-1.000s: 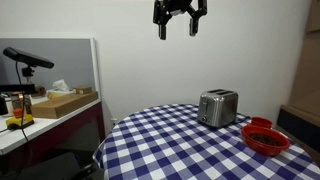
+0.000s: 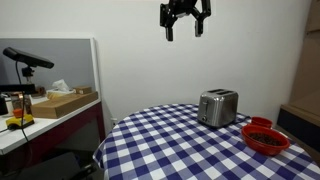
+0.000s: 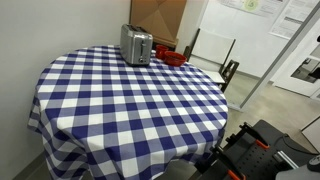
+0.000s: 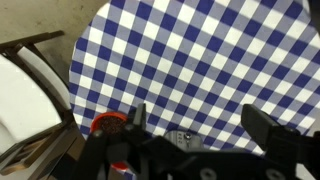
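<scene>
High above the checked table, my gripper (image 2: 184, 36) points downward with its two fingers well apart and nothing between them. A silver toaster (image 2: 217, 107) stands upright on the cloth, well below the gripper; exterior view 2 has the same toaster (image 3: 136, 45) at the table's far side. Beside it lies a red bowl (image 2: 264, 139) with dark contents. Behind that bowl sits a smaller red dish or cup (image 2: 261, 122). Looking down from the wrist, the open fingers frame bare cloth, with the toaster (image 4: 184, 139) partly hidden near the lower edge and a red bowl (image 4: 109, 124) to its left.
Blue-and-white checked cloth (image 3: 130, 100) covers the round table, and most of its surface is clear. A white side table (image 2: 60, 110) at the left carries boxes and tools. A white chair (image 3: 212, 48) stands beyond the table.
High over the table, my gripper has shifted slightly to the right in exterior view 1. Its fingers stay apart, and the toaster and bowls have not moved.
</scene>
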